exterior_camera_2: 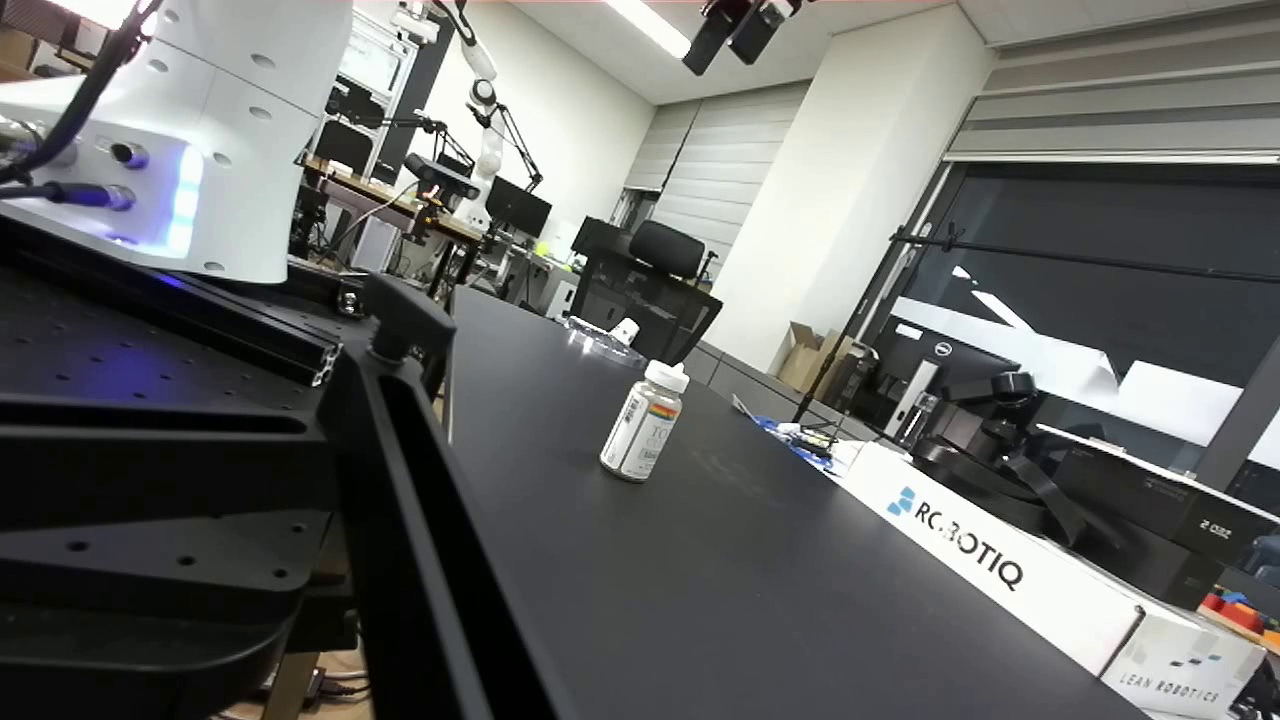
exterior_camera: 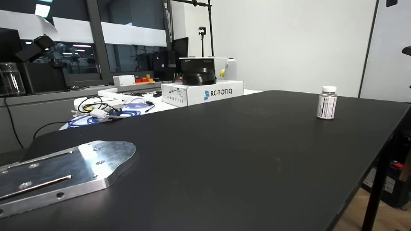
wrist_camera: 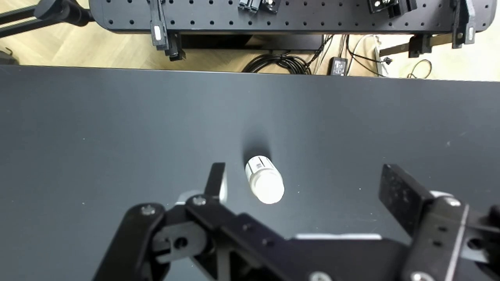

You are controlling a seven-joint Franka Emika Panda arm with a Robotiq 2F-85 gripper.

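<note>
A small white-capped bottle [exterior_camera: 326, 103] with a printed label stands upright on the black table [exterior_camera: 215, 161], toward its far right part. Its label shows orange and green bands on the bottle [exterior_camera_2: 644, 422] in exterior view 2. From above, in the wrist view, the cap and part of the side of the bottle [wrist_camera: 265, 180] show. My gripper is open, its two fingers wide apart and nothing held between them. The bottle appears between the fingers in that view, nearer the left one, with the gripper well above the table.
A silver metal plate [exterior_camera: 88, 165] lies on the table's near left. A white ROBOTIQ box [exterior_camera: 215, 93] and tangled blue cables [exterior_camera: 90, 120] sit beyond the table's edge. A black perforated rail [wrist_camera: 300, 16] runs past the table across a gap. Around the bottle the tabletop is clear.
</note>
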